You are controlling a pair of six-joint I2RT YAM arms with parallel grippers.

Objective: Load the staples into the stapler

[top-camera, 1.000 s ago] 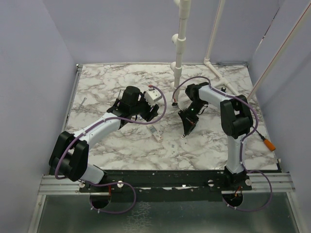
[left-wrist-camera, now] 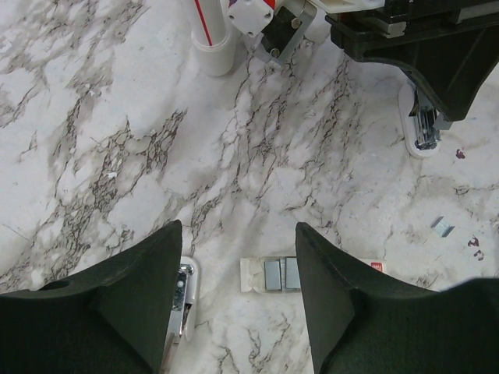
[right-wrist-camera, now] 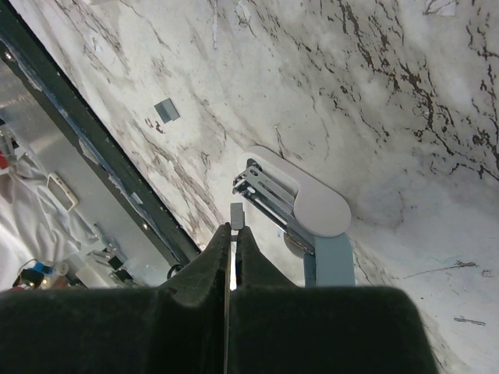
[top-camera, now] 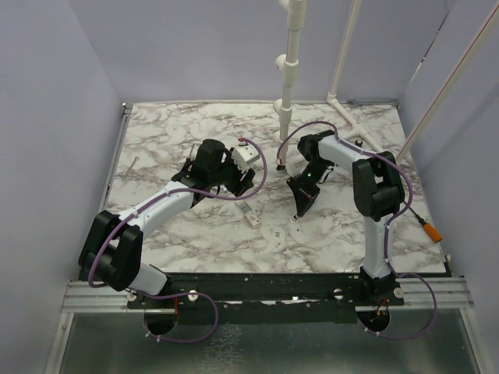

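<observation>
My right gripper is shut just above the open stapler [right-wrist-camera: 320,209], with a small grey piece [right-wrist-camera: 237,215] at its fingertips, which looks like a staple strip. The stapler's metal channel lies exposed beside its white base. My left gripper stands open over the table, above a staple box [left-wrist-camera: 257,273] with grey strips [left-wrist-camera: 273,274] in it. A second metal-and-white item [left-wrist-camera: 184,300] lies at the lower left of the left wrist view.
Small loose grey pieces [left-wrist-camera: 442,227] lie on the marble table [top-camera: 351,241]. An orange-handled tool [top-camera: 430,230] is at the right edge. White pipe fixtures [top-camera: 286,93] stand at the back.
My right gripper has shifted very slightly at the stapler in the top view. The left arm shows almost no change.
</observation>
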